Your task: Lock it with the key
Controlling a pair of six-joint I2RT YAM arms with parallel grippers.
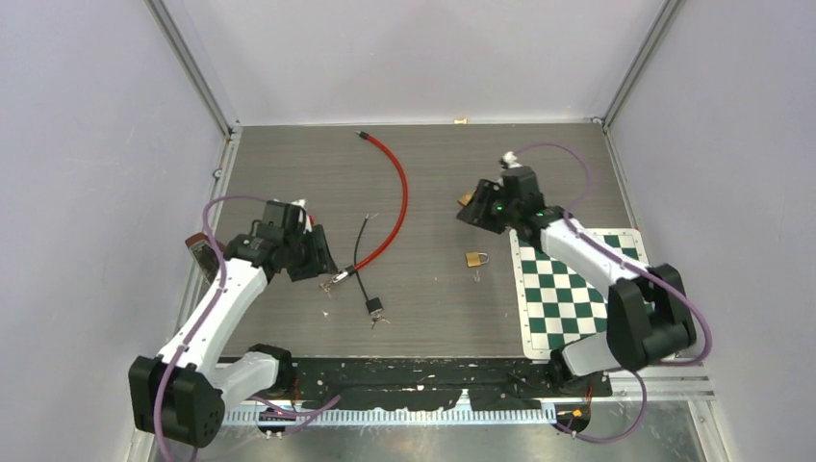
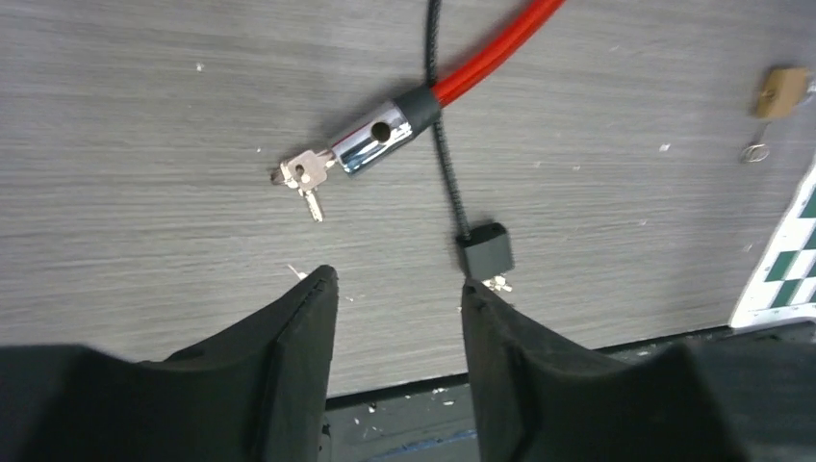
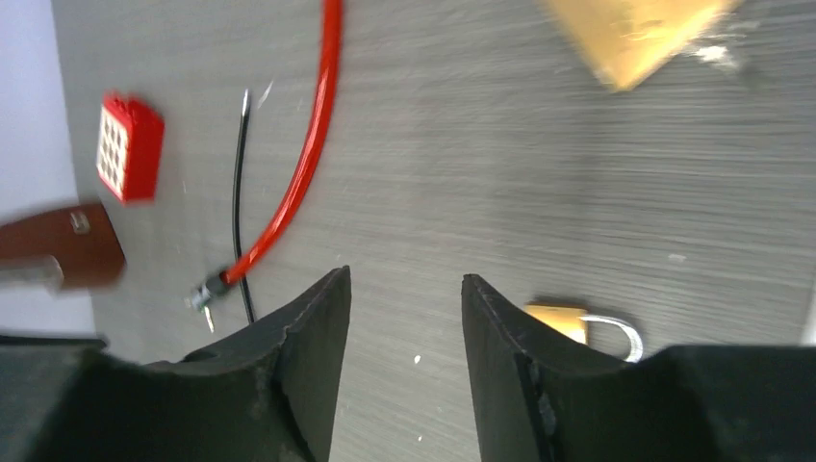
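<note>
My left gripper (image 1: 323,272) hovers near the front end of the red cable lock (image 1: 400,197). In the left wrist view, it is open and empty, with fingers apart; keys (image 2: 308,173) are at the red lock's metal end (image 2: 370,138). The black cable lock (image 2: 486,252) crosses beneath, with small keys (image 2: 497,284) at its body. My right gripper (image 1: 471,220), also open with nothing between its fingers, is above the large brass padlock (image 1: 466,198), which it mostly hides. Nearer the front lies the small brass padlock (image 1: 474,259), with a key (image 2: 756,151) hanging from it.
A green-and-white checkered board (image 1: 568,306) occupies the front right. At the left are a brown object (image 1: 202,254) and a red block (image 3: 142,144). Bare table lies between the red cable and the padlocks.
</note>
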